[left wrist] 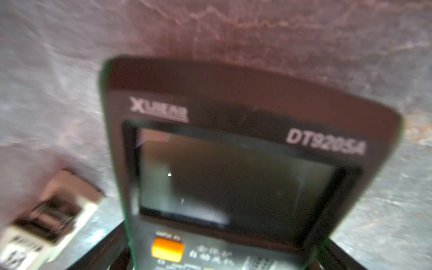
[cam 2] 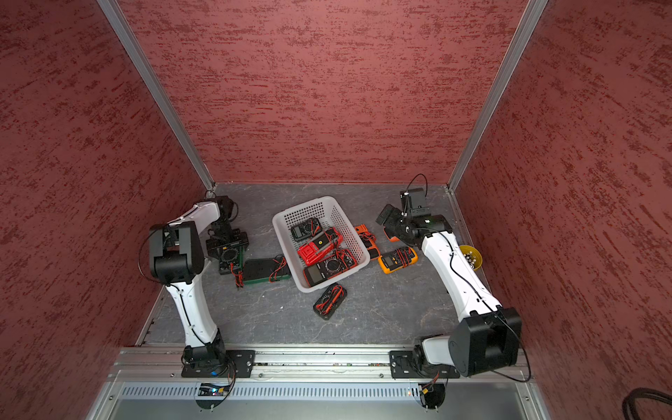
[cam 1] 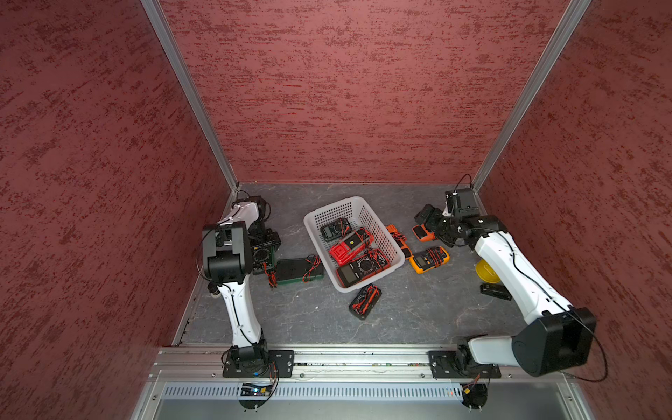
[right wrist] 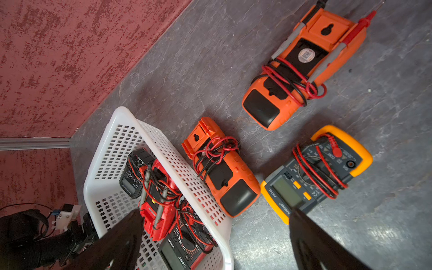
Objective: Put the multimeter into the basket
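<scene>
Around a dark, green-edged multimeter [left wrist: 234,180] marked DT9205A, my left gripper stands open, with a finger [left wrist: 108,249] on each side of the body. From above, this meter [cam 1: 261,259] lies at the left of the table, partly covered by the gripper. Touching its right side is a second green-edged multimeter [cam 1: 299,270], back up. The white basket [cam 1: 374,278] in the middle holds three multimeters: a small black one [cam 1: 335,229], a red one [cam 1: 350,245] and a larger dark one [cam 1: 364,268]. My right gripper hovers open, empty, over the right side.
Two orange multimeters [right wrist: 225,175] [right wrist: 306,63] and a yellow-edged one [right wrist: 315,171] lie right of the basket. A black multimeter [cam 1: 365,301] lies in front of it. A yellow bowl [cam 2: 470,257] stands at the far right. The front left of the table is bare.
</scene>
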